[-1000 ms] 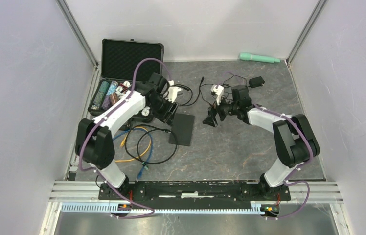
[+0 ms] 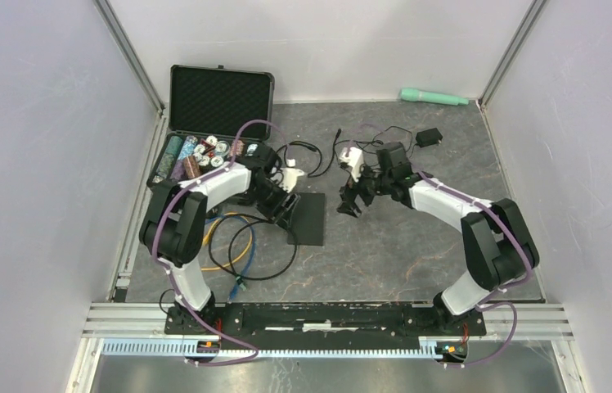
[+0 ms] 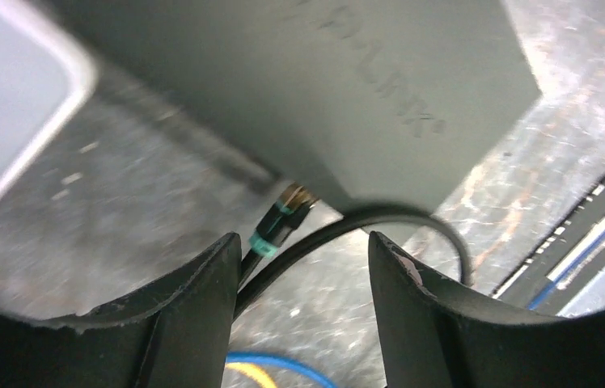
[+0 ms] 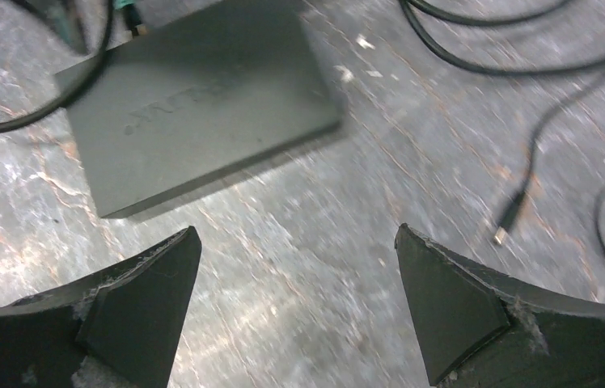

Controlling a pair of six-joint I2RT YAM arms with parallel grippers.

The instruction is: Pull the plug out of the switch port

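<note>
The dark switch box [image 2: 309,219] lies flat on the marble table. In the left wrist view a black plug with a green band [image 3: 281,214] reaches the box's edge [image 3: 380,97]; whether it sits in a port is unclear. My left gripper stands open just over it, with a looped black cable [image 3: 396,212] beside it. My right gripper is open to the box's right, above bare table; the box [image 4: 194,113] is upper left in that view, with a green-banded connector at its far edge.
An open case [image 2: 221,97] of poker chips stands at back left, coiled yellow and blue cables [image 2: 249,254] at front left. A loose cable [image 4: 535,145], a black adapter [image 2: 428,137] and a mint tube [image 2: 434,96] lie at back right. The front right table is clear.
My left gripper has moved toward the front, down over the box's left side. My right gripper moved in slightly toward the box.
</note>
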